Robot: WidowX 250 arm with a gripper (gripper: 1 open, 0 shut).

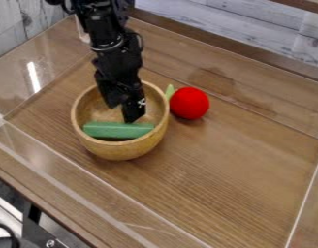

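My gripper [123, 95] reaches down from the top into a tan bowl [120, 150] at left of centre; the dark fingers hang over the bowl's back half, open. A green block [117, 129] lies in the front part of the bowl. A red ball [189, 103] sits just right of the bowl, with a small green piece partly hidden beside it.
The wooden table [239, 184] is clear to the right and in front. A pale object stands at the back left, behind the arm. Dark items show at the lower left edge.
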